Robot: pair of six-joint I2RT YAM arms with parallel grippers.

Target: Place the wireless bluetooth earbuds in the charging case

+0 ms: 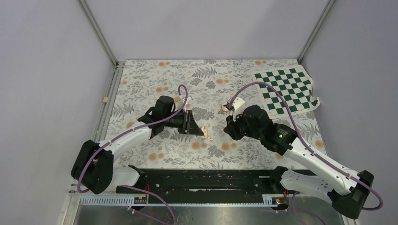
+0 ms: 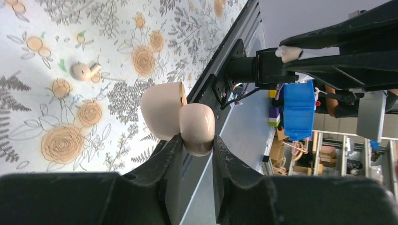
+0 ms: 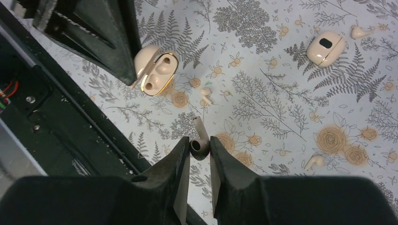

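An open cream charging case is clamped in my left gripper, held above the cloth; the right wrist view shows two wells in the case [image 3: 159, 75]. My right gripper is shut on a cream earbud [image 3: 201, 126], its stem pointing away from the fingers. It faces the case across a short gap. Another earbud [image 3: 206, 95] lies on the cloth between them.
A closed cream case [image 3: 326, 48] lies farther back, with an earbud [image 3: 360, 33] beside it and another [image 3: 315, 161] nearer. A green checkered board [image 1: 284, 91] is at the back right of the floral cloth [image 1: 211, 75].
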